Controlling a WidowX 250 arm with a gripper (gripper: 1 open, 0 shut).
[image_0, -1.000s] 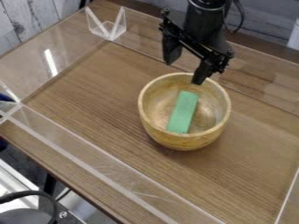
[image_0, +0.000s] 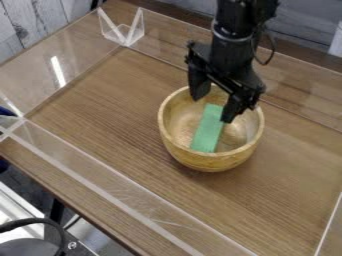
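My black gripper (image_0: 219, 88) hangs from the top over the back of a wooden bowl (image_0: 181, 140), open, its dark fingers spread above the rim. A green block (image_0: 206, 137) lies inside the bowl, below and in front of the fingers. Whether any finger touches the bowl cannot be told from this view.
A clear container (image_0: 122, 24) stands at the back left. The wooden table (image_0: 87, 140) is clear on both sides of the bowl. A black cable or arm part (image_0: 30, 236) shows at the lower left edge.
My gripper has come down and forward from behind the bowl to over its back part. The bowl and green block look unmoved.
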